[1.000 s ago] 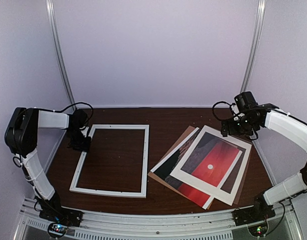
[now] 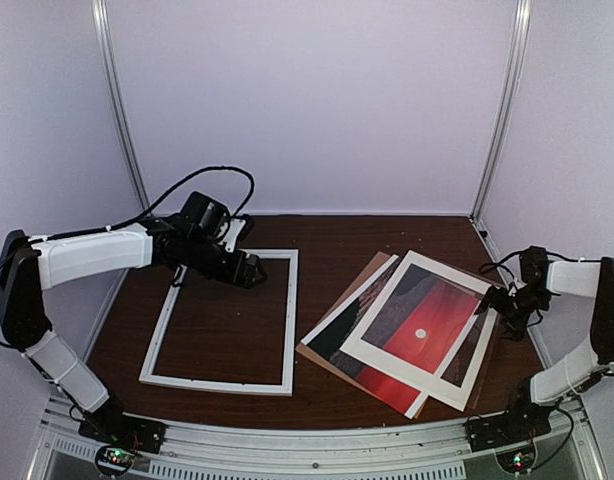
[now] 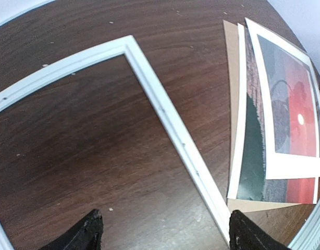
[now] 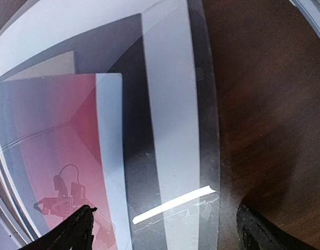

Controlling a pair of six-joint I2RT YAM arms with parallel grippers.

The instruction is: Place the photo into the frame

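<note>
An empty white frame [image 2: 292, 330] lies on the left of the table. Right of it is a loose stack: red-and-dark photo [image 2: 392, 390], white mat [image 2: 377, 350], tan backing [image 2: 317, 352] and a clear sheet that shows in the right wrist view [image 4: 207, 130]. My left gripper [image 2: 245, 270] is open above the frame's back part, nothing between its fingers. My right gripper [image 2: 495, 300] is open low at the stack's right edge, its fingers either side of the sheet and mat border in the right wrist view.
The dark table [image 2: 237, 420] has bare space behind the stack and inside the frame. Walls and metal rails [image 2: 507, 110] bound it at the back and sides.
My left gripper has risen and moved right over the frame. My right gripper has moved right and down to the stack's right edge. The frame and stack look unchanged.
</note>
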